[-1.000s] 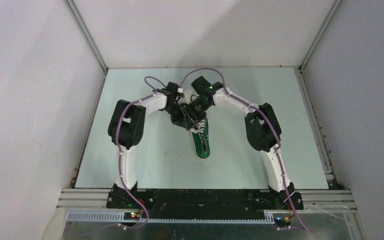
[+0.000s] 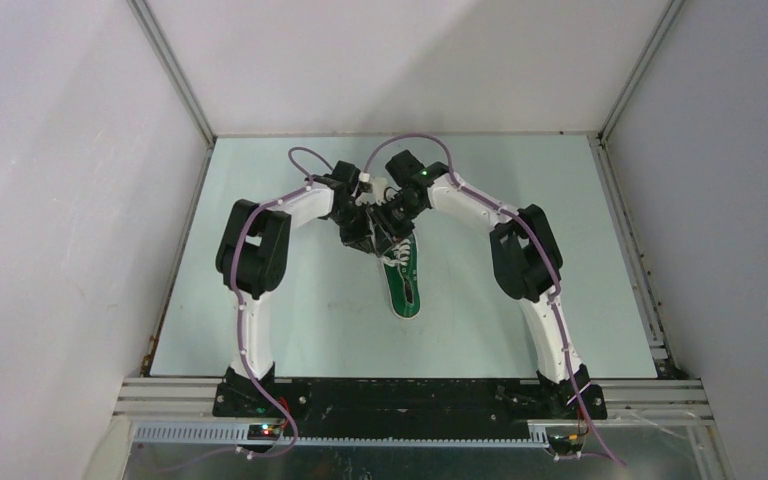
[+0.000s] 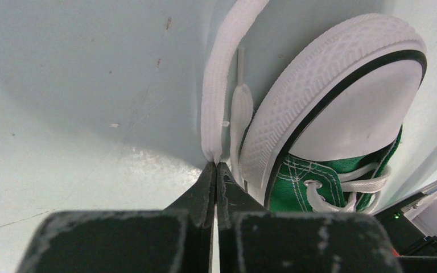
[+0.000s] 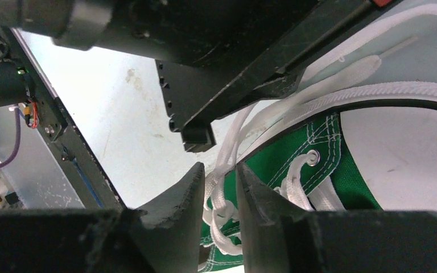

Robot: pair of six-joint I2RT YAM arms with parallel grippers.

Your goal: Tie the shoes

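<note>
A green shoe [image 2: 406, 285] with white laces lies at the table's middle, both grippers over its upper end. In the left wrist view my left gripper is shut on a flat white lace [image 3: 219, 79] beside the white toe cap [image 3: 358, 114]. A second lace tip lies alongside. In the right wrist view my right gripper stands part open over the green upper [image 4: 284, 159], crossed white laces between and below its fingers; whether it grips them is unclear. The left gripper's black body hangs just above it.
The pale table [image 2: 310, 340] is clear on both sides and in front of the shoe. The two wrists are very close together, covering the shoe's toe in the top view. Walls bound the table at left, back and right.
</note>
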